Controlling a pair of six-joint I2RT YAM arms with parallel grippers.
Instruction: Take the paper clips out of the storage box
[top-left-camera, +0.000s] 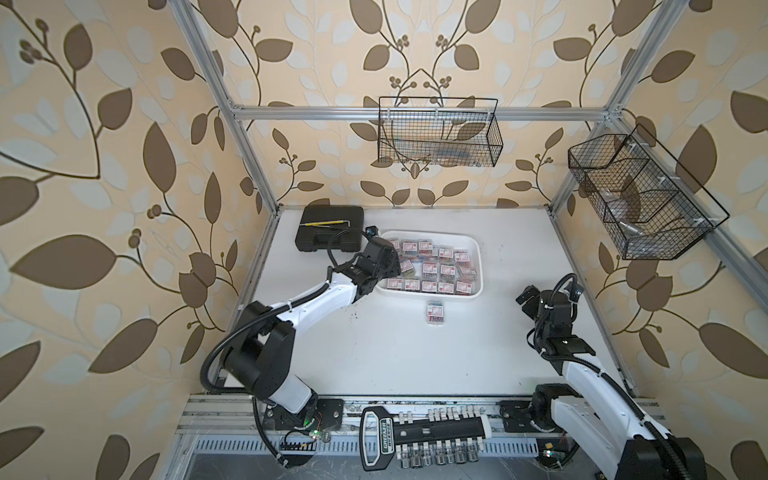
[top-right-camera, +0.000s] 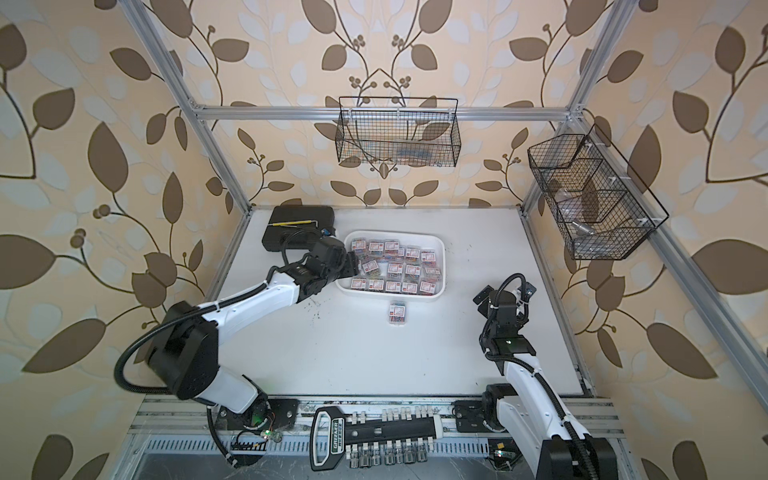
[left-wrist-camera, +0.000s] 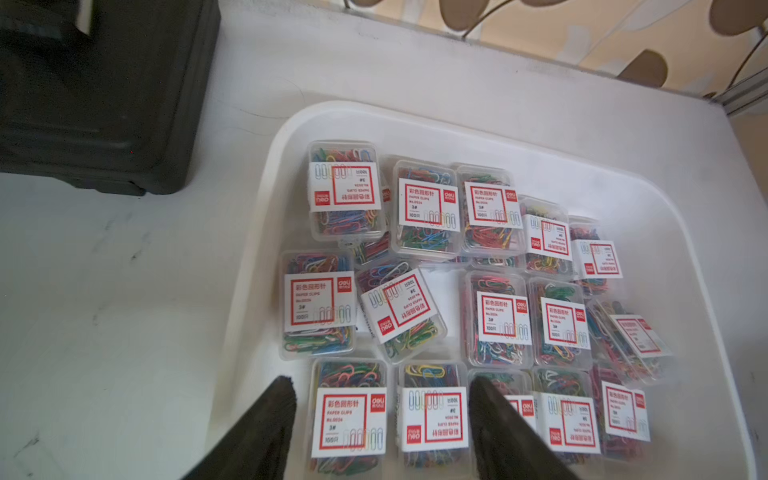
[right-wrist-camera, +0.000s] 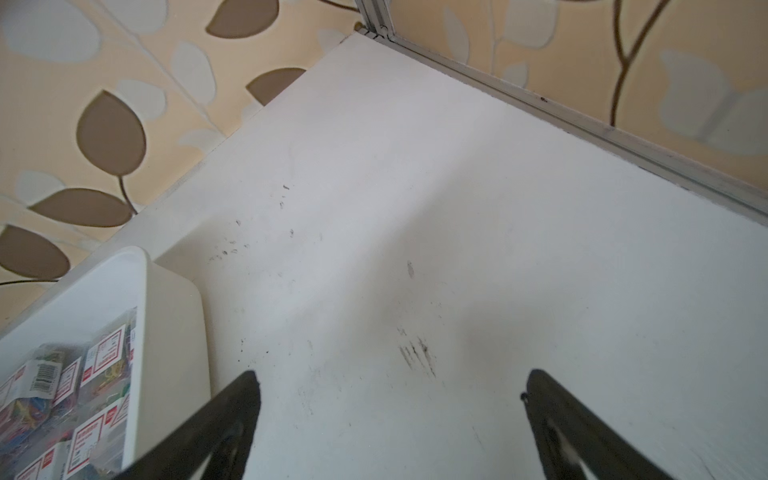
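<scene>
The white storage box (top-left-camera: 477, 264) stands on the table holding several clear cases of coloured paper clips with red-and-white labels. Over its left part hangs my left gripper, its fingers apart, with nothing held between them. In the left wrist view, two upright cases, a left one (left-wrist-camera: 349, 424) and a right one (left-wrist-camera: 433, 428), appear between the fingers; whether they touch cannot be told. One paper clip case (top-left-camera: 434, 313) lies outside, on the table in front of the box. My right gripper is open above bare table, to the right of the box, and empty.
A black tool case (top-left-camera: 329, 229) with a yellow pencil-like item on top sits left of the box. Wire baskets, a rear one (top-left-camera: 438, 132) and a right one (top-left-camera: 648, 192), hang above the table. Its front middle and right side are mostly clear.
</scene>
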